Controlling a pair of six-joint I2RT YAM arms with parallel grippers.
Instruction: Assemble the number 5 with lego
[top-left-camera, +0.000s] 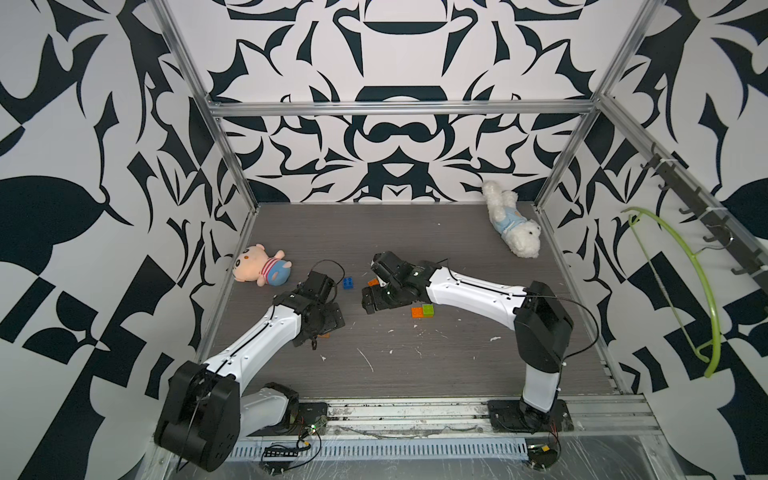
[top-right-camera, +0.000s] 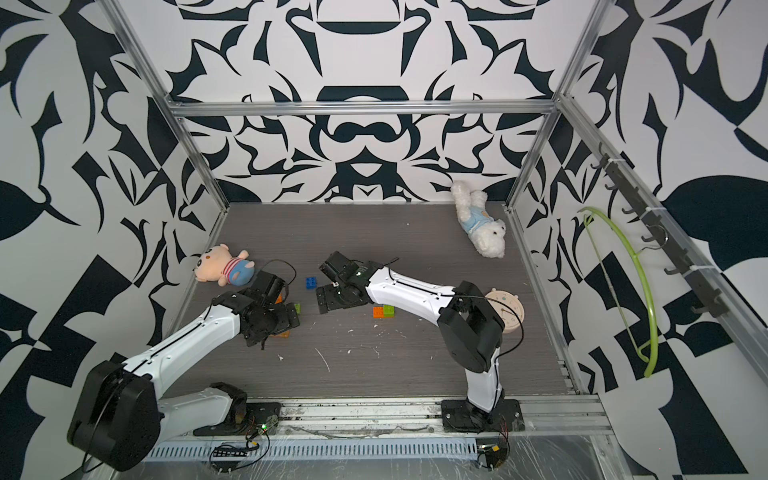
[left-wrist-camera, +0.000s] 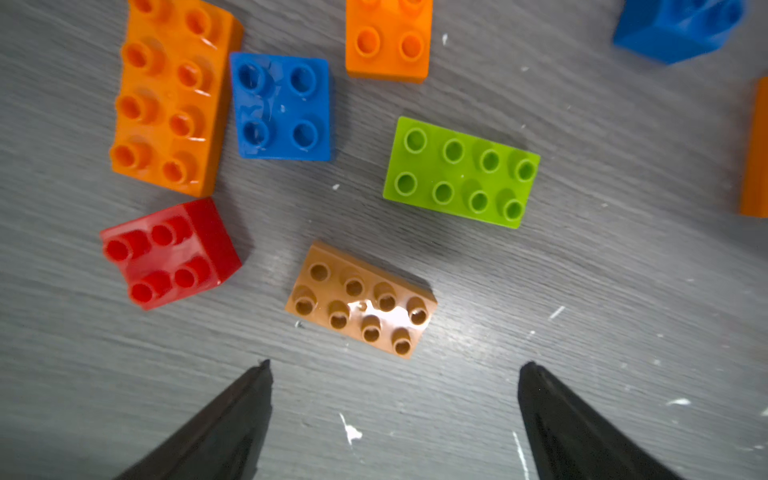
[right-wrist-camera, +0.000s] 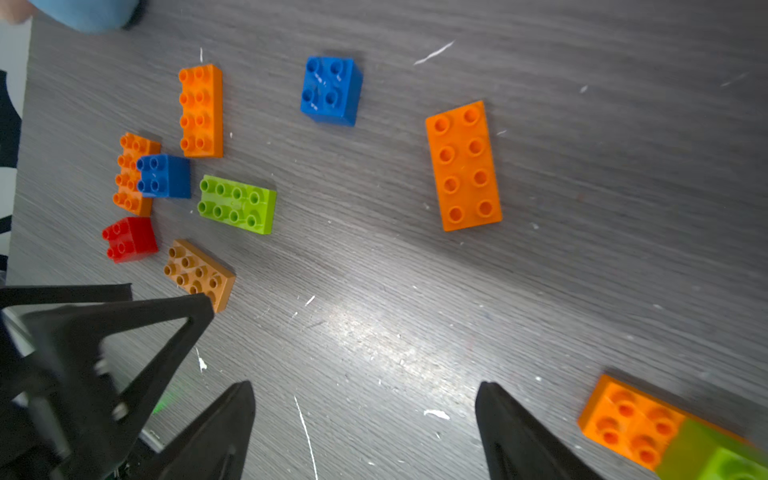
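Below my open left gripper a light-brown brick (left-wrist-camera: 360, 300) lies on the table, just ahead of the spread fingertips. Around it in the left wrist view are a green brick (left-wrist-camera: 461, 172), a small blue brick (left-wrist-camera: 281, 106), a red brick (left-wrist-camera: 171, 253) and a long orange brick (left-wrist-camera: 176, 92). My right gripper hovers over bare table, fingers parted with nothing between them. In the right wrist view an orange brick (right-wrist-camera: 464, 166) and another blue brick (right-wrist-camera: 331, 89) lie farther off. At lower right, an orange block (right-wrist-camera: 632, 420) touches a green block (right-wrist-camera: 716, 454).
The left gripper's dark body (right-wrist-camera: 96, 376) intrudes at the right wrist view's left edge. A pink doll (top-left-camera: 260, 265) lies at the left, a white plush dog (top-left-camera: 512, 220) at the back right. The table's back middle is clear.
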